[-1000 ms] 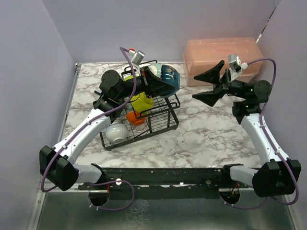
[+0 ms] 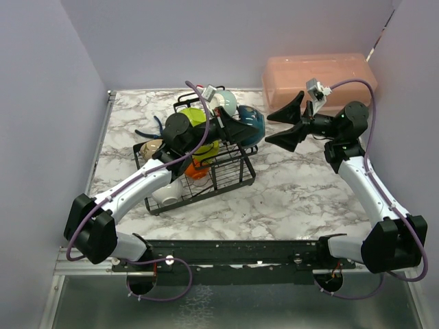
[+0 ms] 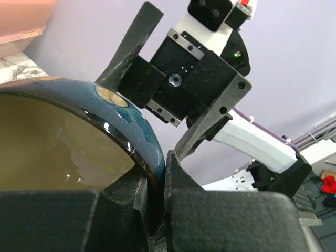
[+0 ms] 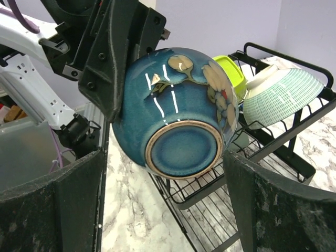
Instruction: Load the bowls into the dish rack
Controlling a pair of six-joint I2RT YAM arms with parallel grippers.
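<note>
My left gripper is shut on the rim of a blue flowered bowl [image 4: 176, 105]. The bowl is held on its side above the right edge of the black dish rack [image 2: 226, 188], its base toward my right gripper. Its tan inside [image 3: 58, 142] shows in the left wrist view. My right gripper [image 2: 274, 128] is open just right of the bowl, fingers on either side of its base and apart from it. In the rack sit a pale green bowl [image 4: 283, 92], a yellow-green bowl [image 4: 231, 73], an orange bowl [image 2: 195, 168] and a white bowl [image 2: 167, 192].
A translucent pink bin [image 2: 315, 75] stands at the back right, behind my right gripper. Blue tongs-like handles [image 2: 149, 130] lie left of the rack. The marble table right of the rack is clear.
My left gripper has carried the blue bowl slightly right and toward the front. The right gripper has moved left, narrowing the gap to the bowl.
</note>
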